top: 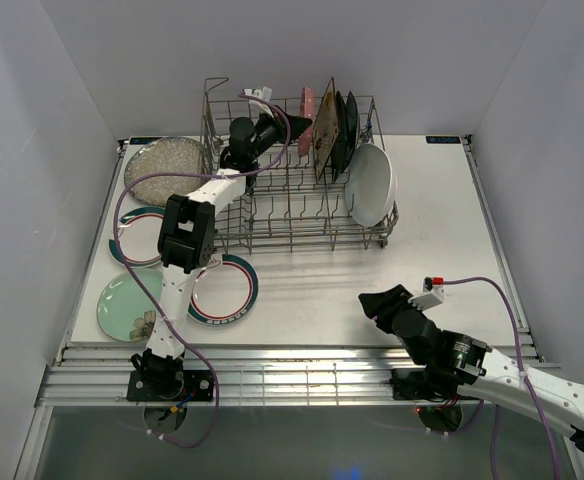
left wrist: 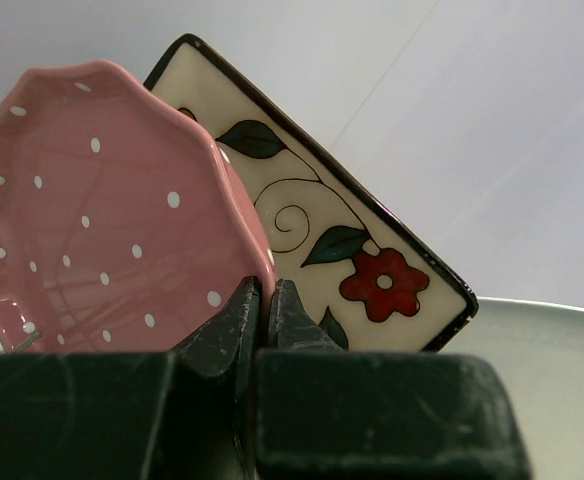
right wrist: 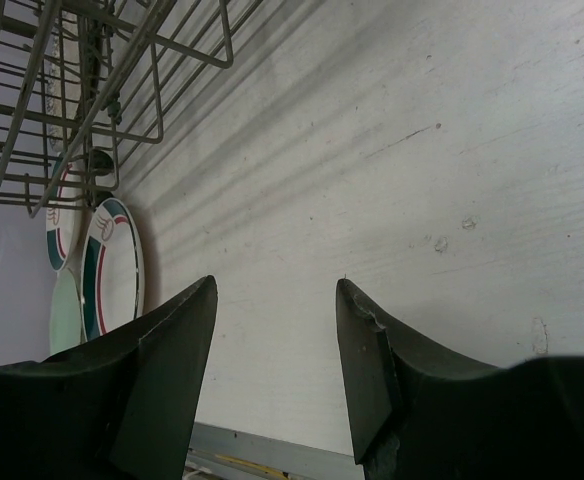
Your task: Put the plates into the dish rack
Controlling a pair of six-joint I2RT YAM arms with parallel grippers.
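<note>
In the top view my left gripper (top: 298, 128) is in the wire dish rack (top: 272, 235), shut on a pink plate (top: 306, 107), whose dotted face and rim (left wrist: 102, 220) fill the left wrist view. A square floral plate (top: 326, 125), dark plates (top: 348, 130) and a white plate (top: 370, 187) stand at the rack's right. Loose plates lie at left: speckled (top: 162, 160), green (top: 122, 305) and two rimmed white ones (top: 222, 290). My right gripper (top: 372, 305) stands part open at lower right, empty, over bare counter (right wrist: 452, 180).
The counter right of the rack and in front of it at centre is clear. Walls close in the workspace at left, back and right. A metal ledge (top: 292, 350) runs along the front edge.
</note>
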